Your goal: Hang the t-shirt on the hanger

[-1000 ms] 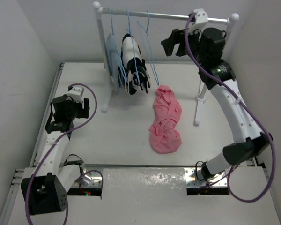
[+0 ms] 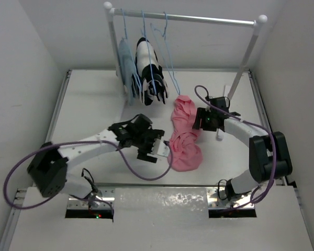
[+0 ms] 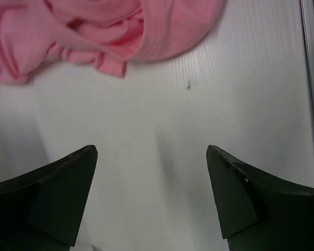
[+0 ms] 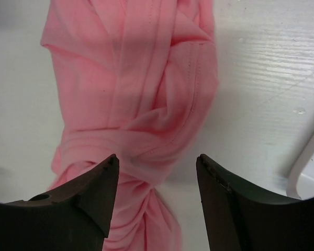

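A crumpled pink t-shirt (image 2: 186,151) lies lengthwise on the white table, filling much of the right wrist view (image 4: 120,78) and showing at the top of the left wrist view (image 3: 167,31). My left gripper (image 2: 149,151) is open just left of the shirt's lower part, bare table between its fingers. My right gripper (image 2: 203,119) stands open over the shirt's upper right edge. Empty blue hangers (image 2: 170,57) hang from the rack's rail (image 2: 199,18), behind the shirt.
A light blue garment (image 2: 126,68) and a black-and-white garment (image 2: 146,57) hang at the rail's left. The rack's white foot (image 4: 309,157) lies right of the shirt. The table's left part is clear.
My right gripper has come down from the rail to the shirt's right side. My left gripper has swept rightward and toward the front, to beside the shirt. The shirt looks unchanged.
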